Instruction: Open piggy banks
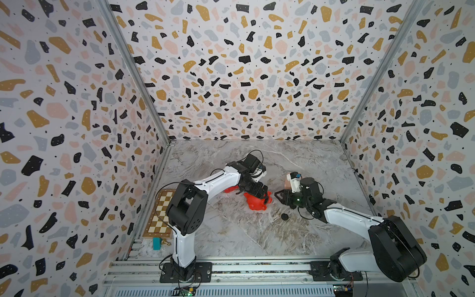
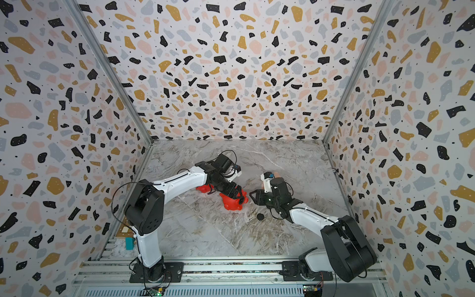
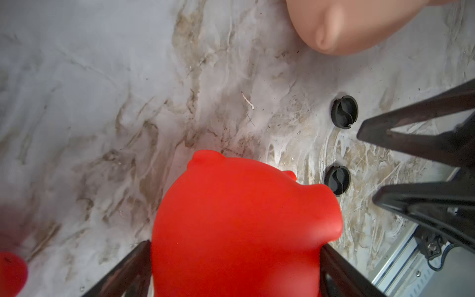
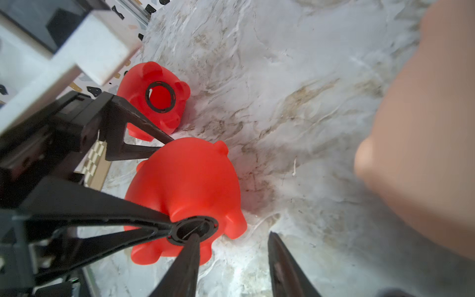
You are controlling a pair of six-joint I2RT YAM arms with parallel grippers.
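Observation:
A red piggy bank [image 1: 255,203] is held in my left gripper [image 1: 259,192], whose fingers lie around it in the left wrist view. The right wrist view shows a dark ring round the hole in its underside. A second red piggy bank [image 4: 138,89] behind has an open hole. A pink piggy bank [image 3: 356,22] stands at the right. My right gripper is part open beside the near red bank, with nothing seen between its fingertips. Two black plugs [image 3: 344,111] [image 3: 337,179] lie on the table.
A chessboard [image 1: 159,212] and a teal object [image 1: 156,243] are at the front left. The back and right of the marble table [image 1: 321,158] are mostly clear.

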